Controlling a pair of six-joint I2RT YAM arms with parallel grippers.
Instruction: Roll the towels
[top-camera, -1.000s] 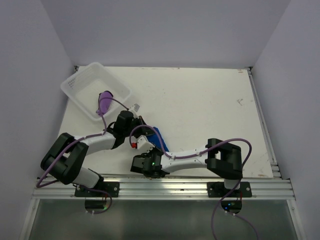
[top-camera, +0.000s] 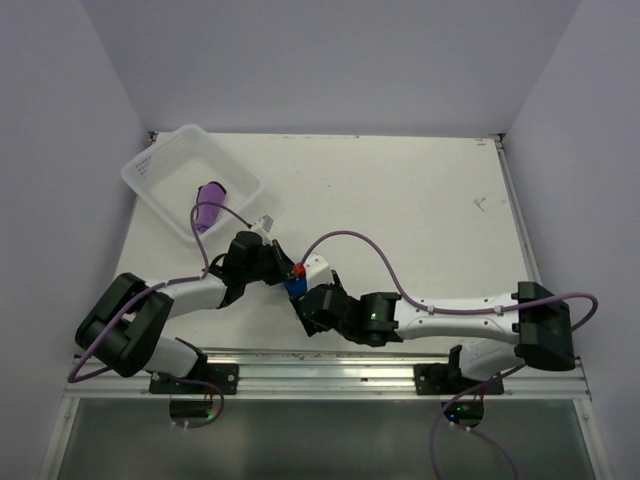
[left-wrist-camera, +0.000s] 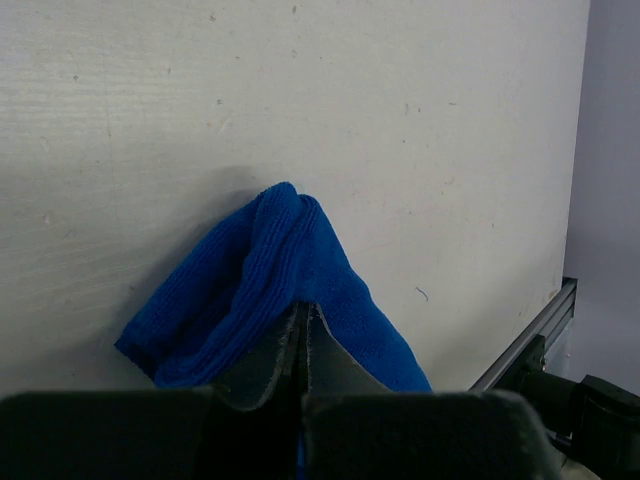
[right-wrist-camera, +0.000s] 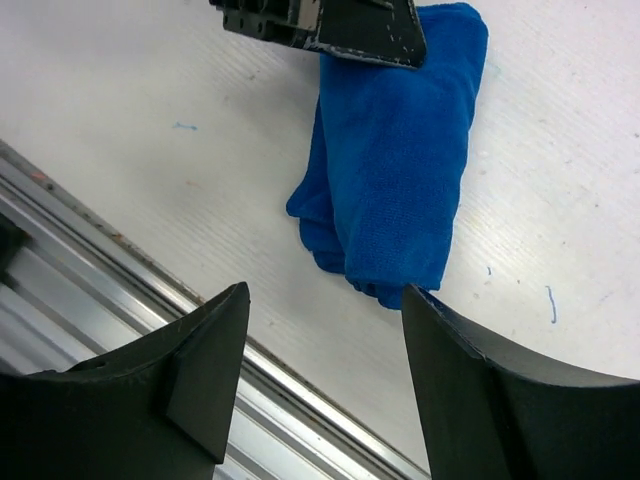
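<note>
A blue towel, folded or loosely rolled into a narrow bundle with its layers showing at the near end, lies on the table; in the top view only a small part of the blue towel shows between the arms. My left gripper is shut with its tips at the top of the bundle, cloth pinched between its fingers. Apart stand the fingers of my right gripper, empty, just short of the towel's near end. A rolled purple towel lies in the white bin.
At the back left stands the white bin. A metal rail runs along the table's front edge, close to the right gripper. The table is otherwise bare at the back and right.
The right arm has swung to the right, and its gripper has drawn back from the towel's left side. The left gripper has shifted slightly toward the front, staying over the towel.
</note>
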